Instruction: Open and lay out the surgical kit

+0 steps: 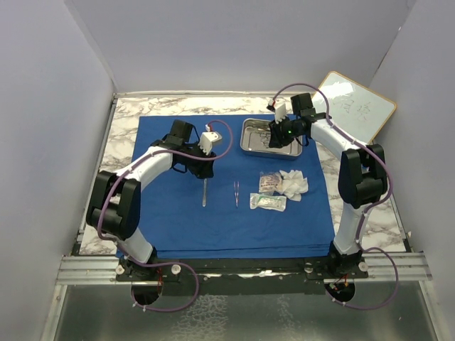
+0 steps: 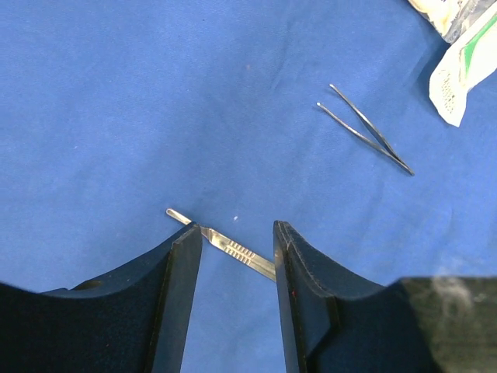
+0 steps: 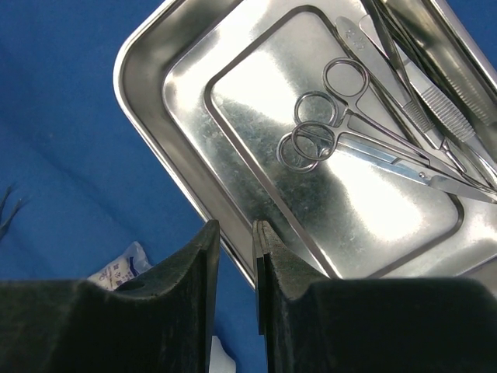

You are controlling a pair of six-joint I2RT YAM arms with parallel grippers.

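Note:
A slim metal scalpel handle (image 1: 205,192) lies on the blue cloth, and my left gripper (image 1: 203,175) hovers just beyond its far end. Seen from the left wrist, the handle (image 2: 239,252) shows below the left gripper, whose fingers stand apart with nothing held. Tweezers (image 1: 237,194) rest beside the handle. At the back right is the metal tray (image 1: 247,147). Inside it, scissors and clamps (image 3: 334,140) are heaped with other metal tools (image 3: 423,93). Over the tray's near wall, my right gripper is part open and empty.
On the cloth's right side lie a bag with patterned contents (image 1: 269,182), a white crumpled glove bundle (image 1: 293,185) and a white packet (image 1: 268,202). A white board (image 1: 355,106) sits at the back right corner. The cloth's left and front areas are clear.

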